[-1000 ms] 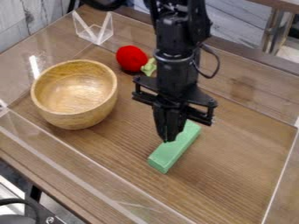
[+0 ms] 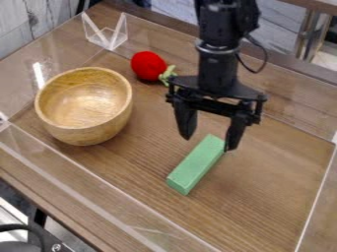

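The dark gripper [image 2: 211,122] hangs in the middle of the view, open, its two black fingers spread left and right above a green flat bar [image 2: 196,164] that lies diagonally on the wooden table [image 2: 263,202]. I see nothing between the fingers.
A wooden bowl [image 2: 83,104] is at the left. Behind, a red object [image 2: 149,66] sits beside a small green-yellow item. A clear V-shaped holder [image 2: 105,31] stands at the back left. The right side and front of the table are clear.
The gripper's fingers appear more widely spread and more level than before, and the arm has shifted slightly. The bar and bowl look unmoved.
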